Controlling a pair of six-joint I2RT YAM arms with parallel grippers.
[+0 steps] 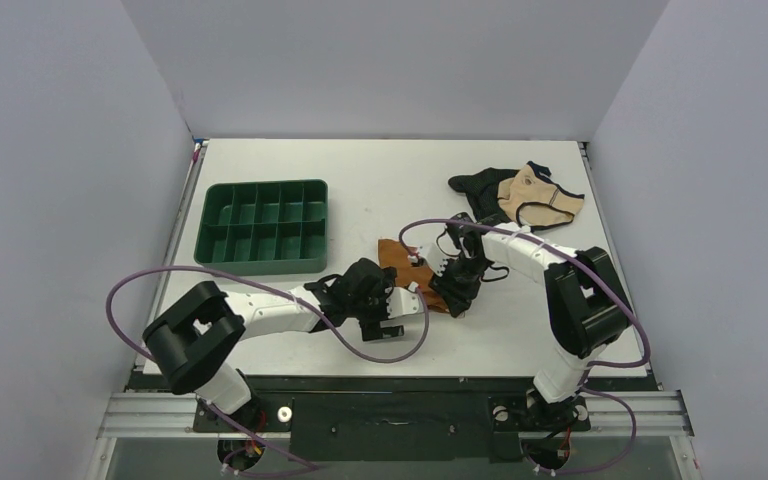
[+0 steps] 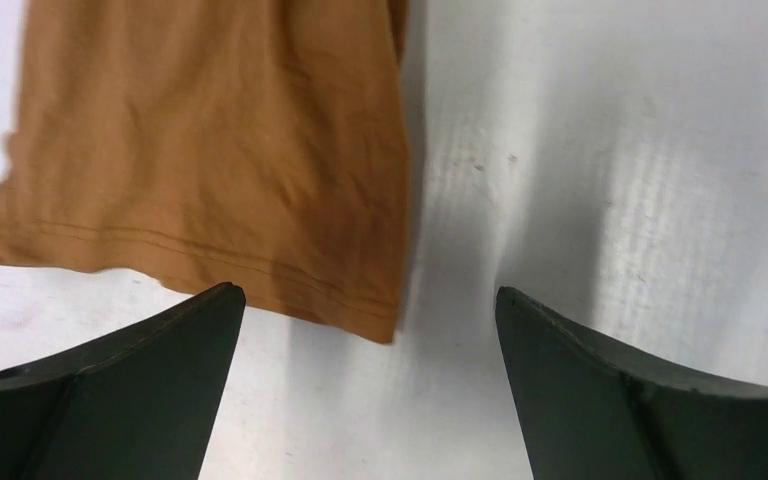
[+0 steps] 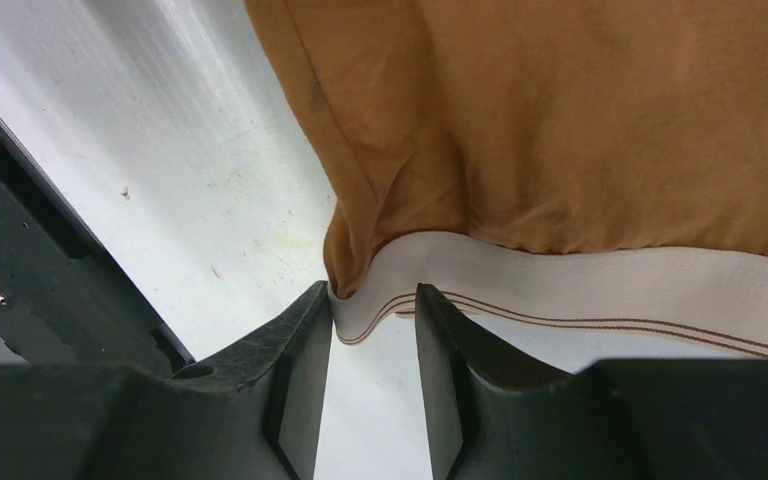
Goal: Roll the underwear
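The brown underwear (image 1: 396,255) lies flat on the white table, partly hidden by both arms. My left gripper stands open at one corner of the brown fabric (image 2: 210,170), whose edge lies between its wide-spread fingers. My right gripper is part open, its fingertips on either side of a folded corner of the pale waistband (image 3: 580,290); whether they grip it I cannot tell.
A green compartment tray (image 1: 260,222) stands at the back left. A pile of black and beige garments (image 1: 538,197) lies at the back right. The back middle of the table is clear.
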